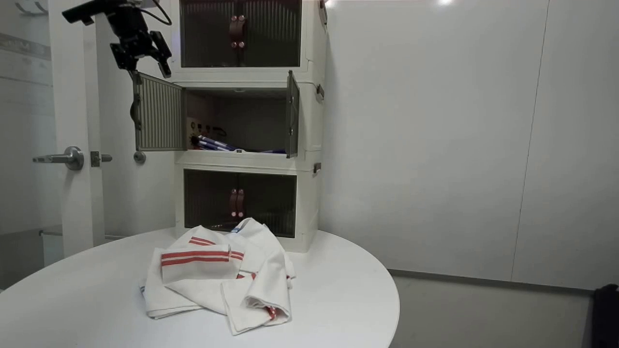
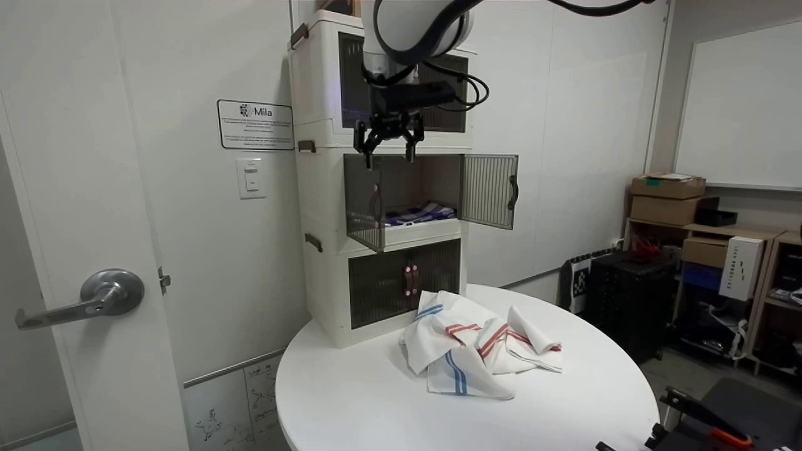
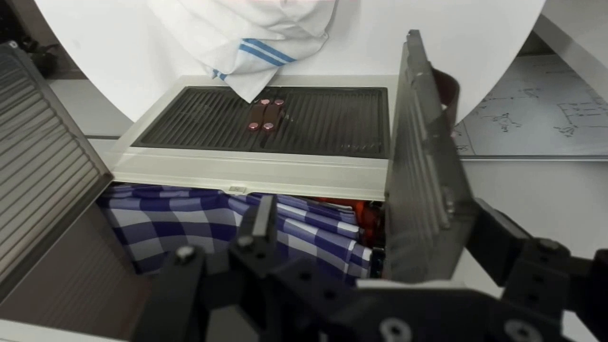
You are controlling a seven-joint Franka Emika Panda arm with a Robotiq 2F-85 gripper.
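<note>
My gripper (image 2: 389, 158) is open, its two fingers spread wide. It hangs above the open door (image 1: 161, 113) of the middle cabinet compartment, close to that door's upper edge. In the wrist view the door (image 3: 424, 165) appears between the two fingers, nearer the right one; contact cannot be told. The opposite door (image 2: 490, 191) also stands open. A blue-and-white checked cloth (image 3: 188, 219) lies inside the compartment. On the round table, a crumpled white towel (image 1: 197, 288) with red and blue stripes rests in front of the cabinet.
Above and below, the upper compartment (image 1: 209, 35) and lower compartment (image 1: 209, 200) have closed doors. A room door with a metal handle (image 2: 105, 297) stands beside the cabinet. The white table (image 1: 342, 296) is bare to the right of the towel.
</note>
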